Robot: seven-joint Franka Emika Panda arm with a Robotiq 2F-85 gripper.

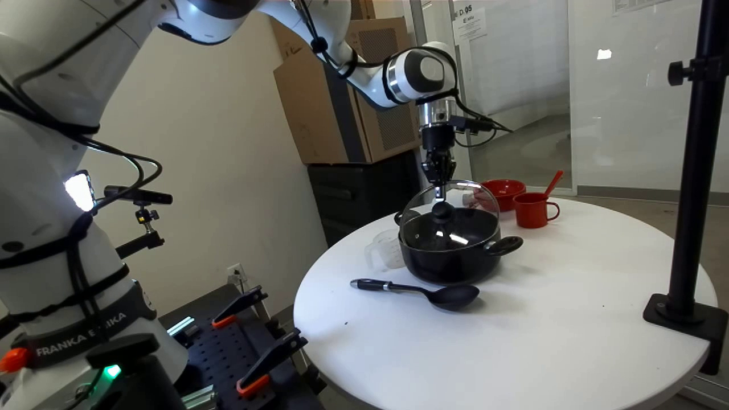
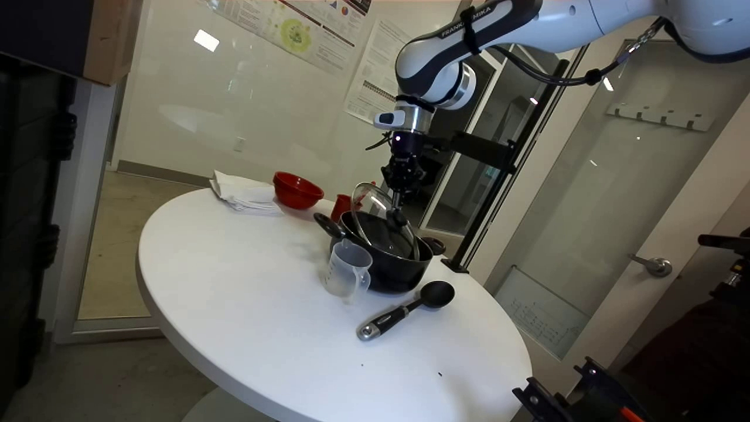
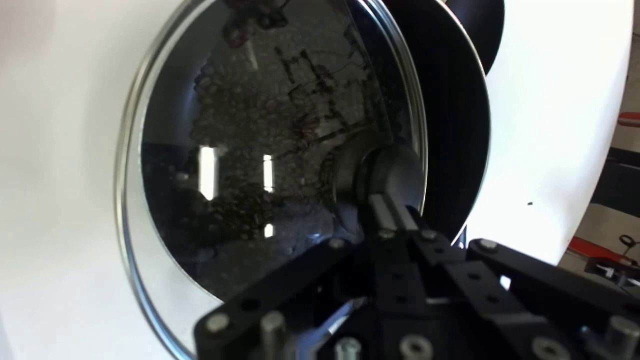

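Observation:
The black pot stands on the white table with its glass lid tilted over it. The lid's far side is raised and its near side sits low at the pot's mouth; whether it still touches the rim is hard to tell. My gripper points straight down at the black knob, its narrow fingers close together on the knob. In the wrist view the lid is shifted off the pot, baring a dark crescent of the inside.
A black ladle lies before the pot, and a clear measuring cup stands close beside it. Behind are a red bowl, a red mug and white cloths. The table's front is otherwise clear.

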